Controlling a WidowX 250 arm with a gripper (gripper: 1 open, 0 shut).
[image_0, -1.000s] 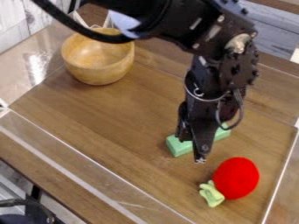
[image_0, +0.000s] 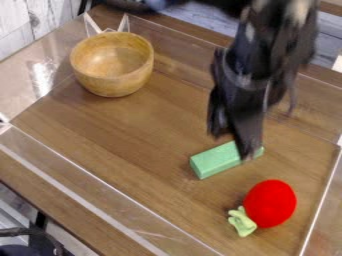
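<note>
My gripper (image_0: 230, 128) is a dark, motion-blurred shape over the right half of the table, just above a light green block (image_0: 215, 161); its fingers look shut, with nothing visible between them. The green block lies flat on the wooden table. In front of it, at the lower right, lies a red round object (image_0: 271, 203) with a pale green piece (image_0: 242, 222) at its lower left.
A wooden bowl (image_0: 112, 64) stands at the back left of the table (image_0: 100, 150). The middle and front left of the table are clear. White planked walls show behind.
My gripper has risen from beside the green block and now blurs upward, uncovering more of the area over it. The objects on the table have not visibly moved.
</note>
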